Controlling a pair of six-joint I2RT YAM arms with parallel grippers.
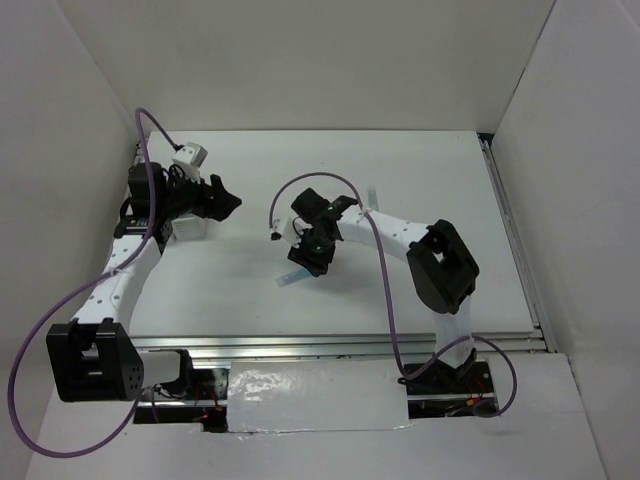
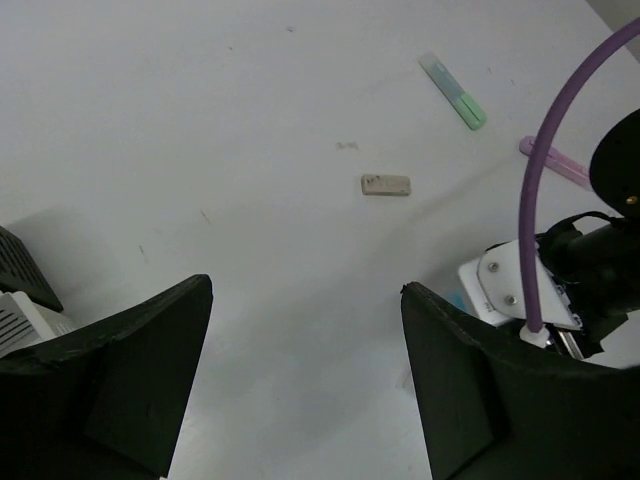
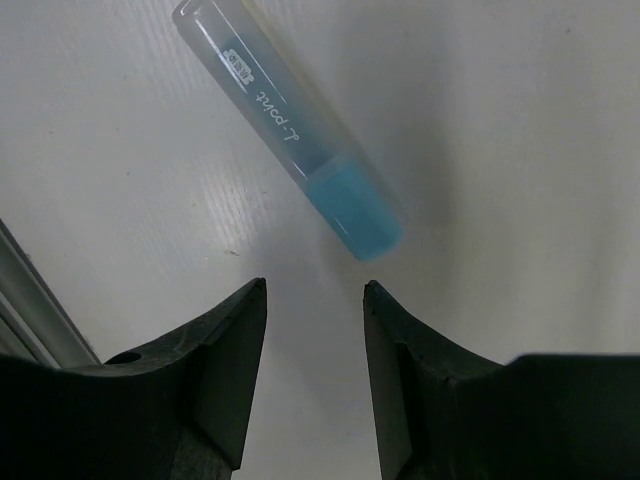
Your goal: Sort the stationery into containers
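A clear case with a blue end lies flat just beyond the fingertips of my right gripper, which stands open and empty. From above, that gripper covers the case's blue end; its clear end shows. My left gripper is open, nothing between its fingers, to the right of a white basket and a dark basket. In the left wrist view lie a green-ended case, a small pale eraser-like block and a pink item, partly hidden by the right arm.
The white basket stands at the left of the table, partly under the left arm. The dark basket shows at the left wrist view's edge. The table's front left and far middle are bare. The right arm crosses the table's right half.
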